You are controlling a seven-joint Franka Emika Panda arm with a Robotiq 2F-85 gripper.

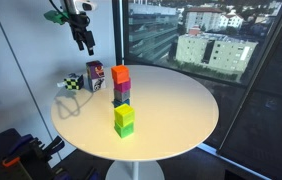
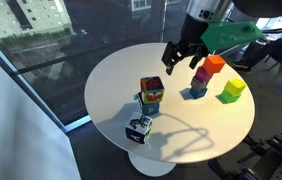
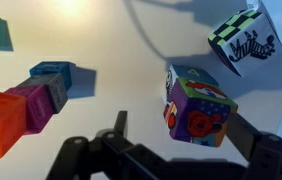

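Observation:
My gripper (image 1: 86, 48) hangs open above the table, its two fingers apart with nothing between them. In the wrist view a patterned box (image 3: 199, 112) with colourful printed faces lies beneath the fingers, nearer the right one. From the second exterior view, this box (image 2: 152, 89) looks stacked on another, and the gripper (image 2: 181, 58) is higher and off to one side. A checkered box (image 3: 246, 42) rests beside the stack. On the other side stands a tower with an orange cube (image 1: 120, 73) on top, a purple and a grey one (image 1: 121, 87) below and blue (image 1: 122, 99) at the bottom.
A yellow cube (image 1: 125, 113) sits on a green one (image 1: 126, 130) near the front of the round white table (image 1: 176, 110). The table's right side is clear. Glass windows surround it.

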